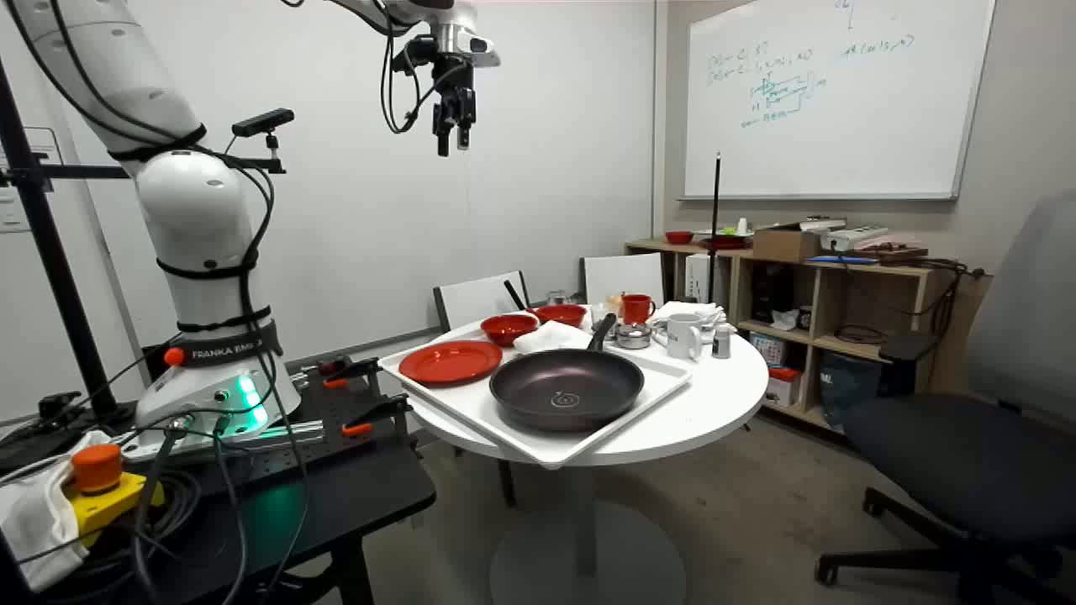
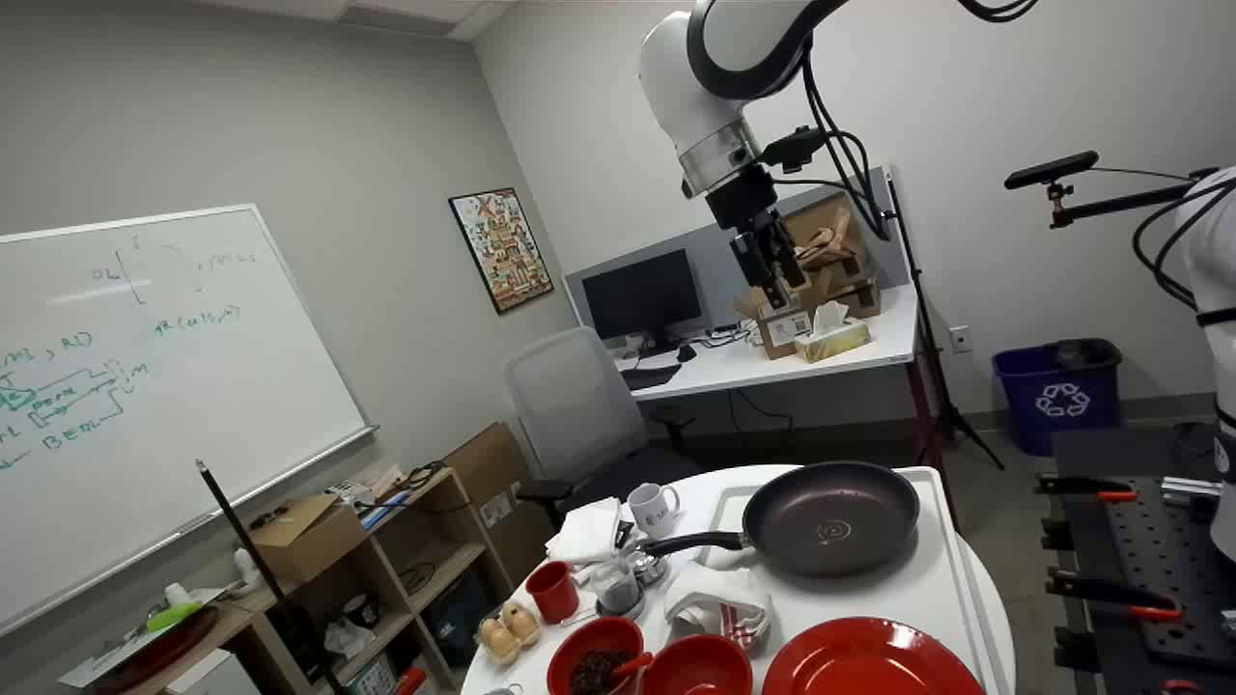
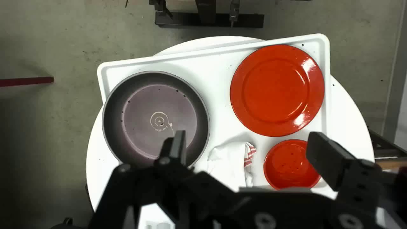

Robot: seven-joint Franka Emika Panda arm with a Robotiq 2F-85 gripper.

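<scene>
High over the round white table hangs my gripper point(image 1: 454, 146), pointing down, its fingers open and empty. In the wrist view its fingers point(image 3: 175, 147) stand wide apart, well above the tableware. On a white tray point(image 3: 213, 76) lie a dark frying pan point(image 3: 160, 118) and a flat red plate point(image 3: 277, 90). A folded white cloth with red stripes point(image 3: 231, 162) sits between the pan and a red bowl point(image 3: 288, 164). The pan's handle point(image 2: 701, 541) points away from the tray towards the mugs. A second red bowl point(image 2: 594, 649) holds something dark and a red utensil.
Beyond the tray are a red mug point(image 2: 552, 592), a white mug point(image 2: 652, 508), eggs in a holder point(image 2: 507, 632), a glass jar point(image 2: 617, 587) and napkins point(image 2: 585, 533). An office chair point(image 1: 958, 434) stands off to the side. The air around my gripper is clear.
</scene>
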